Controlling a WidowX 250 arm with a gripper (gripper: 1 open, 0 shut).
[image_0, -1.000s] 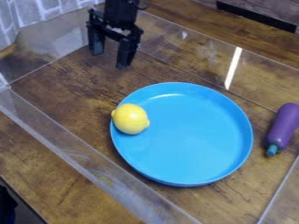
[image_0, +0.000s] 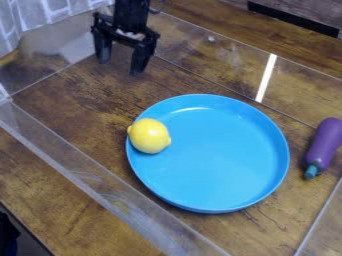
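A black gripper (image_0: 123, 50) hangs over the wooden table at the upper left, its fingers apart with nothing visible between them. A yellow ball-like object (image_0: 148, 134) rests at the left side of a blue plate (image_0: 214, 170). A purple eggplant toy (image_0: 322, 145) lies to the right of the plate, by the right edge of the view. The gripper is well behind the plate, apart from all these things.
The wooden table (image_0: 67, 120) is bare at the left and around the gripper. Clear panel edges run along the left and lower parts of the view, and a bright strip of light crosses the upper right.
The gripper has shifted slightly to the left and turned a little. The plate, yellow object and eggplant have stayed in place.
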